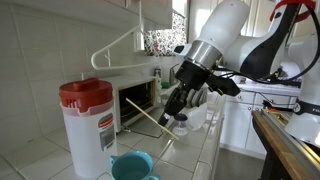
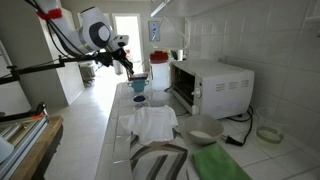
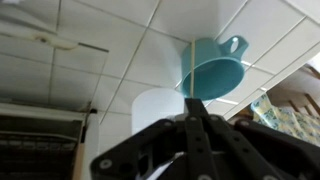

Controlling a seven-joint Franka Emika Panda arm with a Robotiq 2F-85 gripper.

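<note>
A thin pale wooden stick [image 1: 145, 113] slants across the space below the arm in exterior view 1. My gripper [image 1: 170, 116] is shut on the stick, above the counter. In the wrist view the stick [image 3: 192, 68] runs out from the fingertips of my gripper and overlaps a teal mug [image 3: 205, 52] in the picture. That mug [image 1: 130, 167] stands at the bottom edge of exterior view 1, left of the gripper. A clear cup with a dark band [image 1: 180, 127] stands behind the gripper.
Beside the mug stands a white pitcher with a red lid [image 1: 88, 125]. A toaster oven [image 2: 212, 88] lines the wall. On the counter lie a white cloth [image 2: 153, 122], a bowl [image 2: 203, 128] and a green cloth [image 2: 218, 163]. A shelf overhangs the counter.
</note>
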